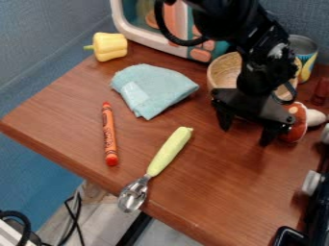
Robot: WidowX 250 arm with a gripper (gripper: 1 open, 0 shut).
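My black gripper [244, 129] hangs low over the right side of the wooden table, its two fingers apart and pointing down, nothing visible between them. It is in front of a wicker bowl [221, 71] and left of a red-and-white toy [299, 117]. An orange crayon [110, 133] lies at left, a light-blue cloth [153, 90] above it, and a spoon with a pale green handle [168, 153] in the middle foreground.
A toy microwave [135, 19] with a yellow piece [108, 45] stands at the back left. A can [305, 53] is at back right. Black equipment runs along the right edge. The table's centre is fairly clear.
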